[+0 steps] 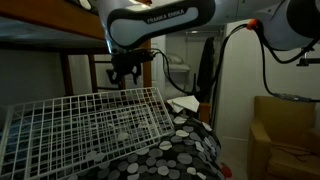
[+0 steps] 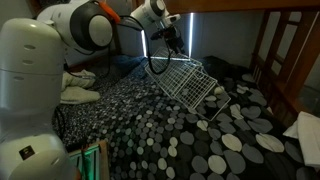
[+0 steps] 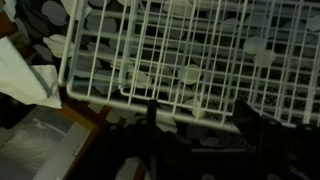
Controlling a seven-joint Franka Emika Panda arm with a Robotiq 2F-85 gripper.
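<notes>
A white wire rack leans at a slant over the dotted bedding, its grid filling much of exterior view 1. In exterior view 2 the rack stands tilted on the far part of the bed. My gripper is at the rack's upper edge, pointing down. Both dark fingertips show apart in the wrist view, where the gripper has the rack's edge rod running across its front. Whether the fingers pinch a wire is too dark to make out.
Dark bedding with grey dots spreads below the rack. A wooden bunk frame rises close behind it. White paper or cloth lies at the bed's side. A brown armchair stands to the right.
</notes>
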